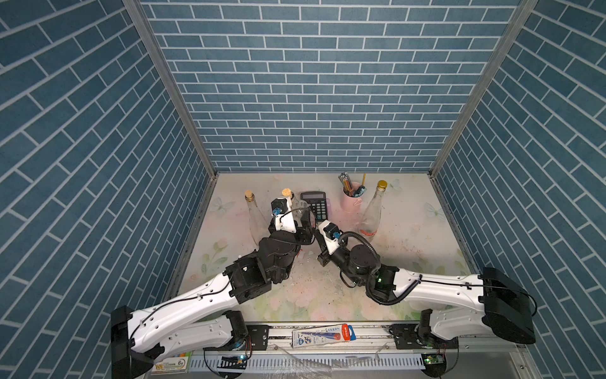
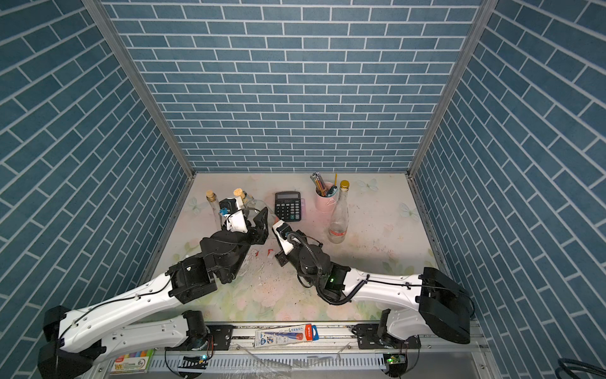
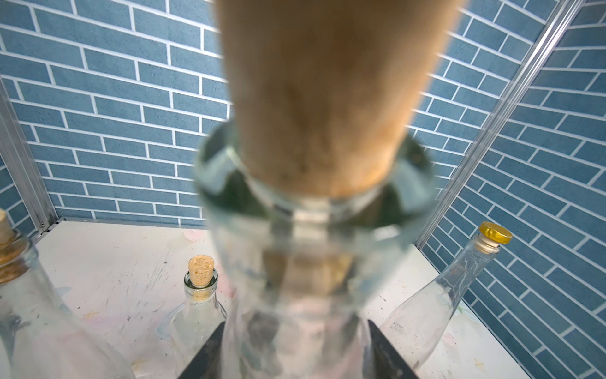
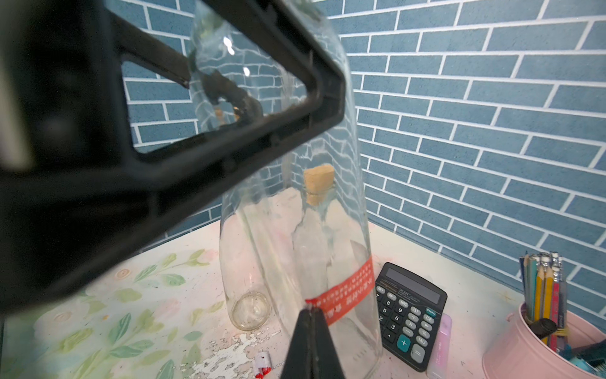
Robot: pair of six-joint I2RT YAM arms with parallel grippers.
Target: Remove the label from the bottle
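A clear corked bottle (image 3: 303, 271) fills the middle of the left wrist view, with my left gripper shut around its neck. Its lower body shows in the right wrist view, where a red label (image 4: 344, 290) with pale writing wraps part of the glass. My right gripper is shut, its thin fingertips together right at the label's left end. Whether a sliver of label is caught between them cannot be made out. The label's far side is out of sight.
Other corked bottles (image 1: 257, 218) stand at the left, and a gold-capped bottle (image 2: 339, 218) at the right. Behind lie a calculator (image 2: 288, 206) and a pink pencil cup (image 2: 325, 201). Small red-and-white scraps (image 4: 262, 362) lie on the table; its front is mostly clear.
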